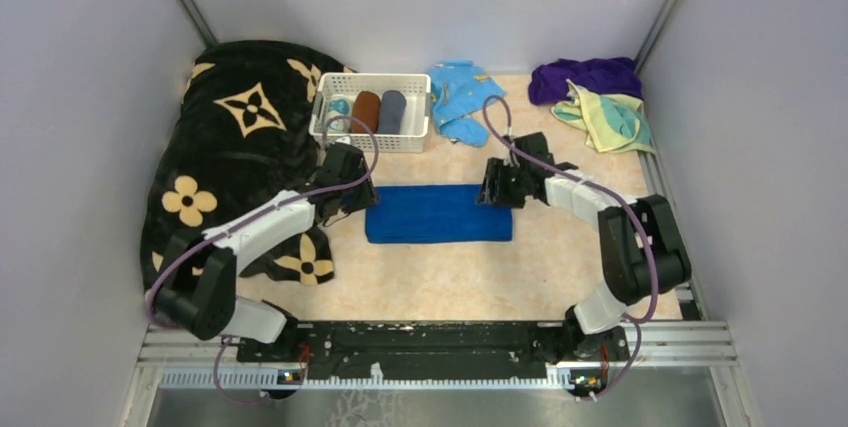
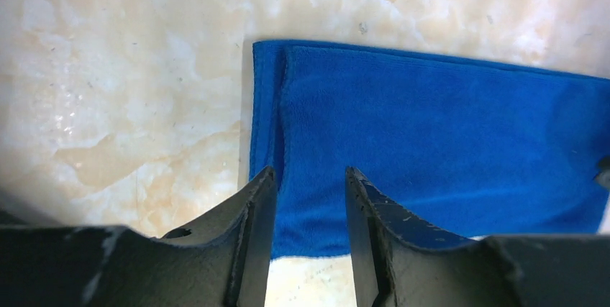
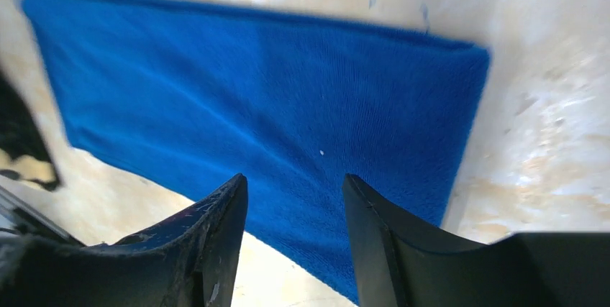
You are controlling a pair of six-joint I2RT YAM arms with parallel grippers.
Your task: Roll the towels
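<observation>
A blue towel [image 1: 436, 215] lies flat and folded into a long strip, running left to right across the table. In the left wrist view its left end shows two layers, the upper one stopping a little short of the lower. My left gripper hovers over that end with its fingers apart and nothing held between them. Above the right end, my right gripper is open too, with a wide gap over the blue cloth. The right arm covers part of the towel's far right side in the top view.
A white basket [image 1: 372, 144] at the back holds several rolled towels, including a brown roll [image 1: 365, 112] and a grey roll [image 1: 391, 112]. A light-blue cloth [image 1: 462, 97], a purple cloth [image 1: 580, 77] and a yellow-green cloth [image 1: 607, 122] lie behind. A black patterned blanket [image 1: 230, 157] fills the left. The front table is bare.
</observation>
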